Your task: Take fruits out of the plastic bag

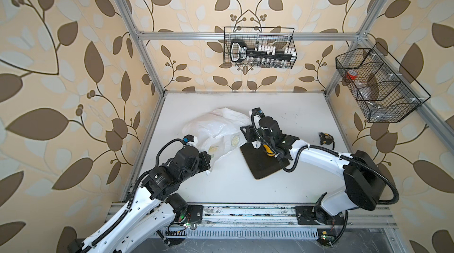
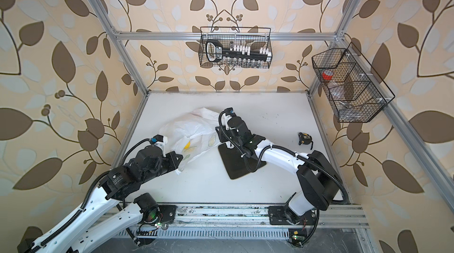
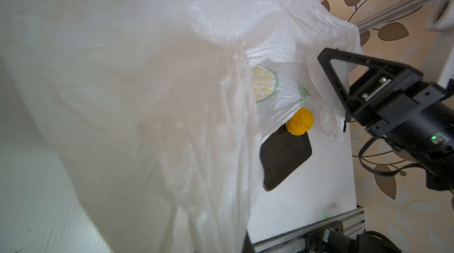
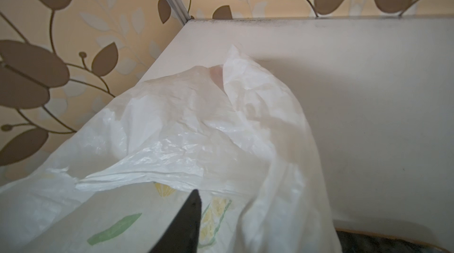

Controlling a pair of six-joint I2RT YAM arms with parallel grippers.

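Observation:
The white plastic bag [image 1: 215, 127] with lemon prints lies on the table's left half, its near edge raised between both grippers. My left gripper [image 1: 208, 162] is shut on the bag's thin edge; bag film fills most of the left wrist view. At the bag's right edge, my right gripper [image 1: 246, 133] stands partly open. One dark finger [image 4: 185, 227] shows against the printed film; the other is hidden behind draped plastic. A pinkish patch [image 4: 216, 75] shows at the bag's far end, too covered to identify. A yellow fruit [image 3: 299, 121] rests on the black board [image 3: 286, 153].
A tape measure [image 1: 325, 138] lies on the right of the table. Wire baskets [image 1: 259, 48] hang on the back wall and at the right. The far right of the table is clear.

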